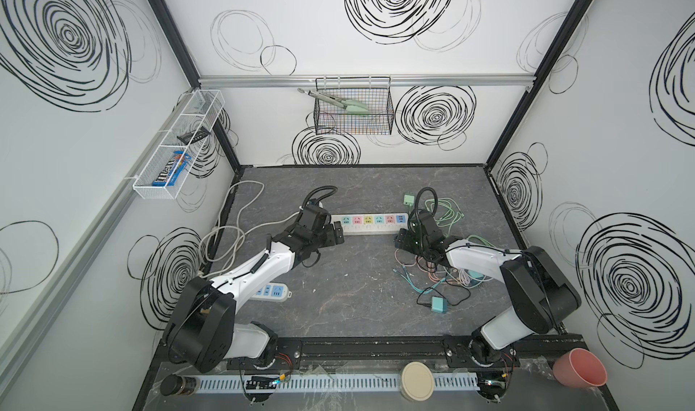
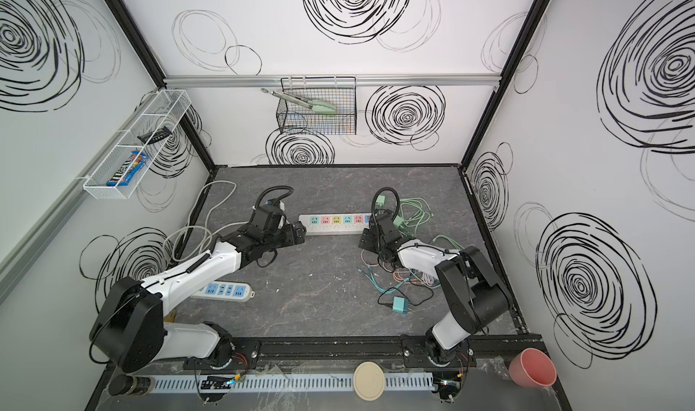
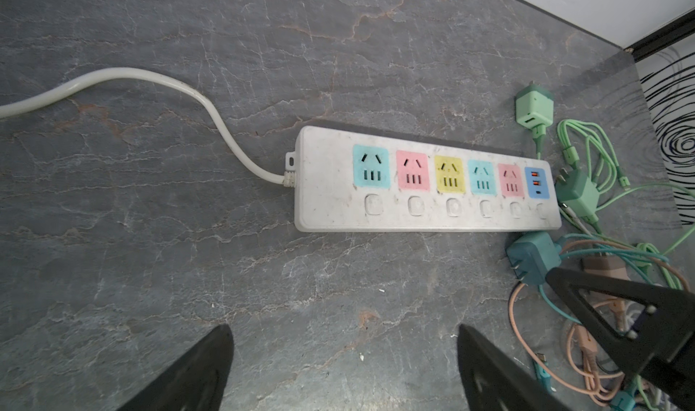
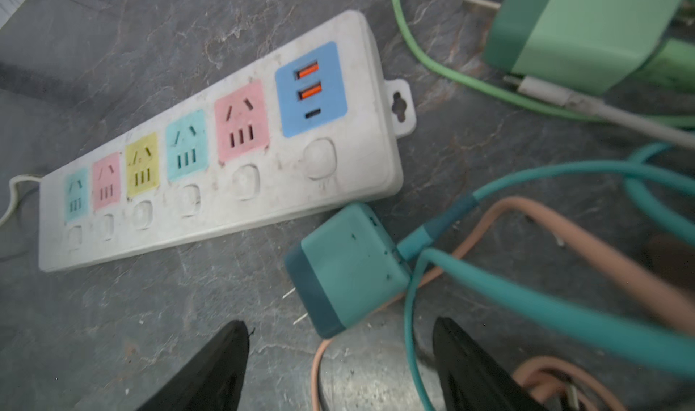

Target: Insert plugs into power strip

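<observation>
The white power strip [image 3: 336, 194] lies lengthwise mid-table, with coloured sockets and a USB panel at its right end. A teal plug [image 4: 347, 266] with bare prongs and a teal cable lies just in front of that end. My right gripper hangs over this plug, its fingers apart with nothing between them. My left gripper hovers open in front of the strip's left part, empty. Green plugs [image 3: 534, 105] [image 3: 577, 194] lie behind and right of the strip; another teal plug [image 1: 438, 304] lies near the front.
Tangled cables fill the table's right side. A second power strip [image 1: 271, 292] lies at front left, near the left arm. A white cord loops on the left. The middle front of the table [image 1: 347, 288] is clear. Baskets hang on the back and left walls.
</observation>
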